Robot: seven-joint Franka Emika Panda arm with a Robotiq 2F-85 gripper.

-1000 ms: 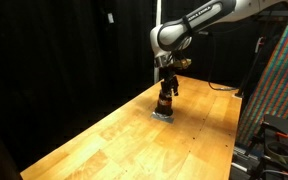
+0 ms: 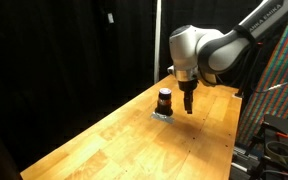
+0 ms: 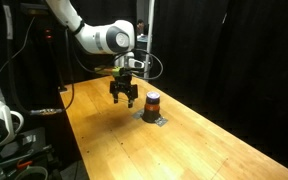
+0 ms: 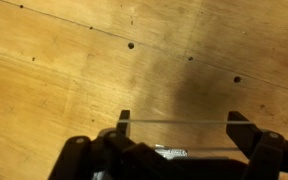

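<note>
A dark cylinder (image 2: 165, 103) with a reddish band and a pale top stands upright on the wooden table, over a silvery sheet (image 2: 161, 118). In exterior view 2 the cylinder (image 3: 152, 107) is to the right of my gripper (image 3: 123, 99), clear of it. My gripper (image 2: 188, 104) points down, apart from the cylinder. Its fingers (image 4: 124, 124) are wide open in the wrist view, over bare wood. A thin pale line (image 4: 179, 122) crosses from one finger to the other; what it is, I cannot tell. Part of a silvery piece (image 4: 171, 153) shows behind the gripper.
Most of the wooden tabletop (image 2: 104, 145) is bare, with wide free room to the left in exterior view 1. Dark curtains (image 2: 64, 60) hang behind. A black stool-like object (image 2: 279, 150) stands off the table at the right.
From right by the cylinder's top, my gripper has moved away to the right and towards the exterior view 1 camera. The cylinder stays in the same place.
</note>
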